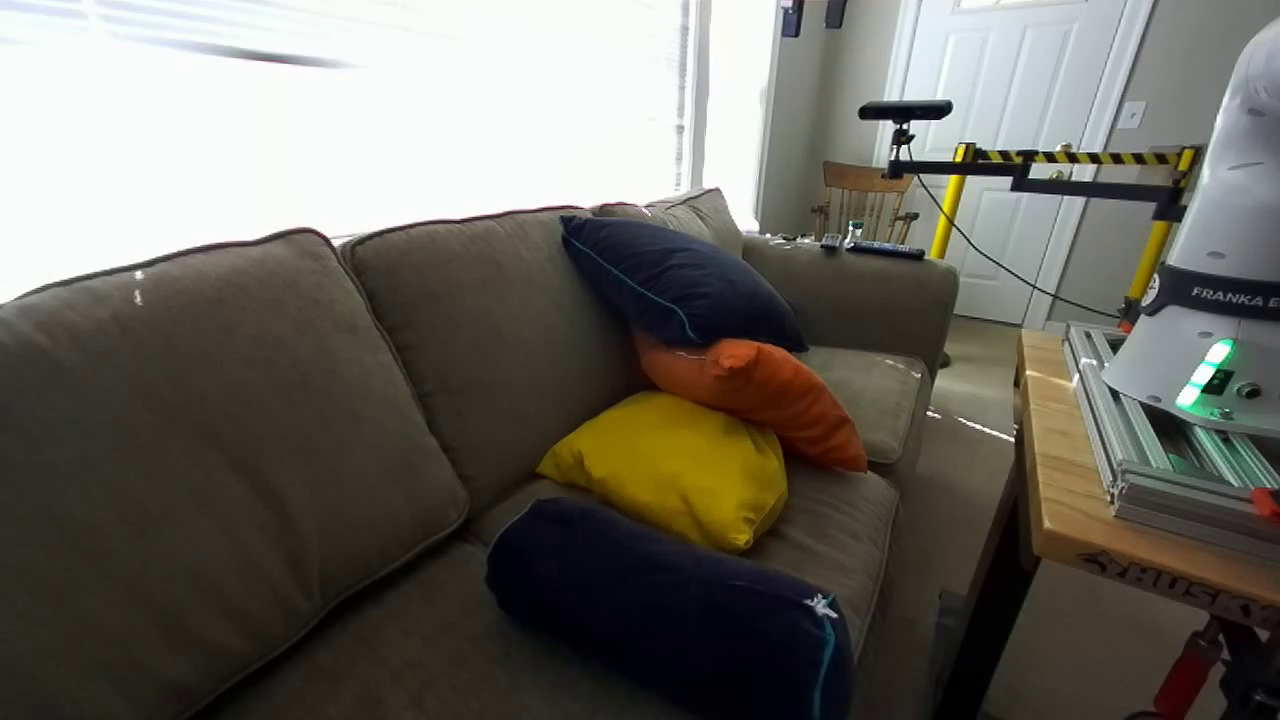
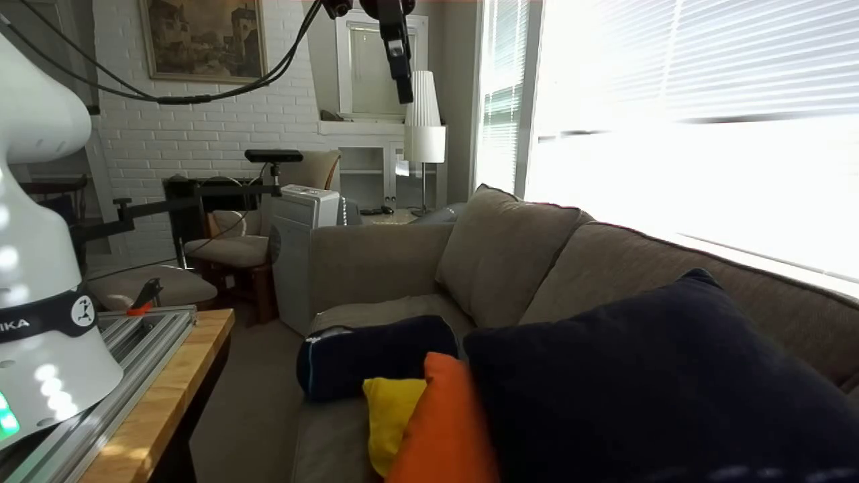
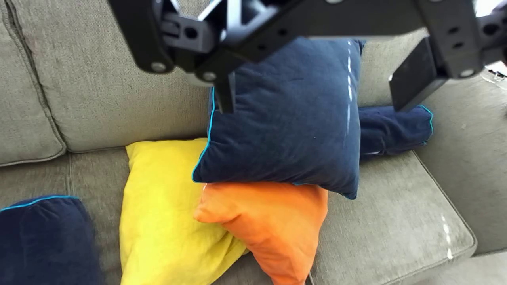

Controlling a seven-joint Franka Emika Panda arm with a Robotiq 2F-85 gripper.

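Note:
A square navy pillow [image 3: 290,123] with light-blue piping leans against the couch back. Beneath its lower edge is an orange pillow [image 3: 280,218], which partly covers a yellow pillow [image 3: 161,209]. One navy bolster [image 1: 660,612] lies across the seat in front of the yellow pillow; a second navy bolster [image 3: 399,128] is partly hidden behind the square pillow, by the armrest. My gripper is open, its fingers wide apart with nothing held. In the second exterior view part of it hangs high over the couch, clear of the pillows.
The grey couch [image 1: 168,480] stands beneath a bright window. A wooden table [image 1: 1056,480] carries the arm's base, with a floor gap between it and the couch. Small items, including a remote [image 1: 885,250], lie on the armrest. A camera [image 2: 274,155] stands on a bracket.

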